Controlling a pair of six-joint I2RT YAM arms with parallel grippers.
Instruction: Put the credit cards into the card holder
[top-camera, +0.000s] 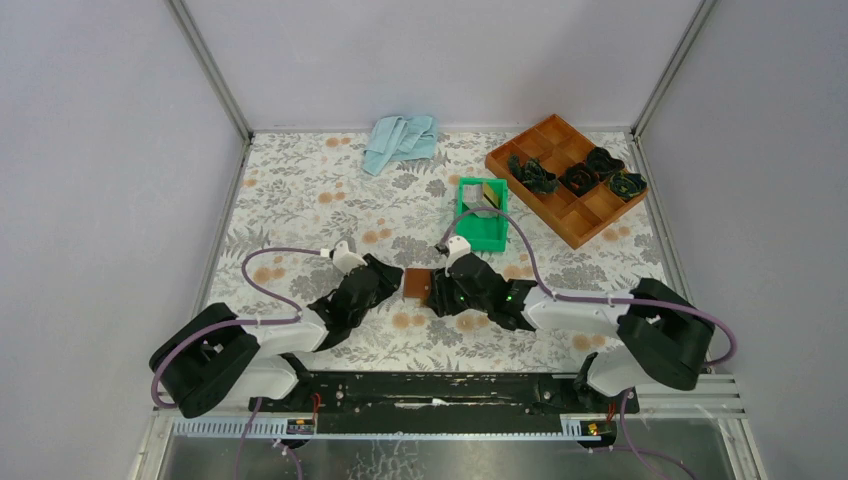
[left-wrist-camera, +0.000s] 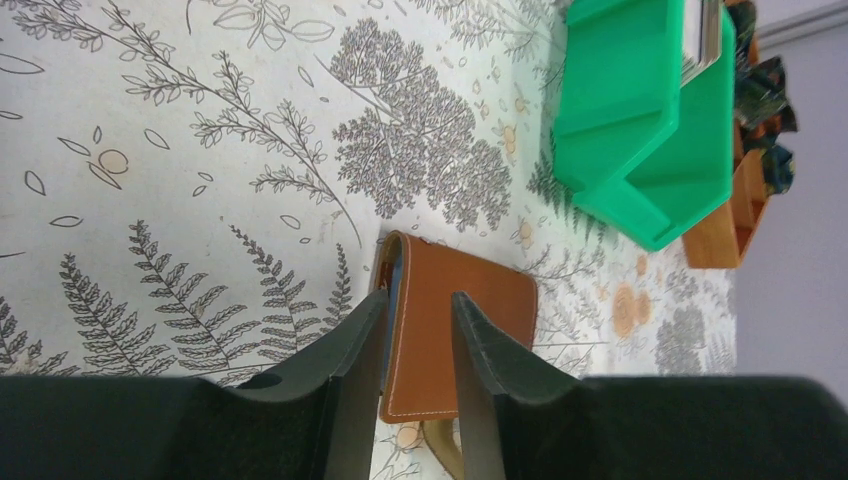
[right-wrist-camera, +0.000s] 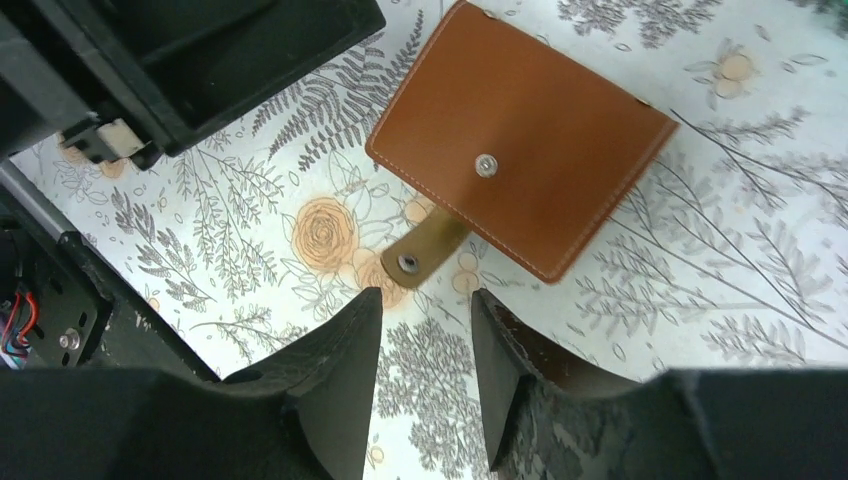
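Note:
The brown card holder (top-camera: 416, 284) is between my two grippers near the front middle of the table. In the left wrist view the holder (left-wrist-camera: 450, 320) shows a folded edge and a bluish edge inside it. My left gripper is partly open, the holder visible beyond its fingers and past the gap. A snap strap (right-wrist-camera: 425, 245) sticks out under the holder (right-wrist-camera: 520, 130) in the right wrist view. My right gripper is partly open too, with only tablecloth showing between its fingertips. Card-like items (left-wrist-camera: 702, 35) stand in the green box (left-wrist-camera: 620, 100).
Behind the right gripper sits the green box (top-camera: 482, 236). A wooden compartment tray (top-camera: 575, 228) holding dark rolled items is at the back right. The blue cloth (top-camera: 400, 140) lies at the back. Left of centre the table is clear.

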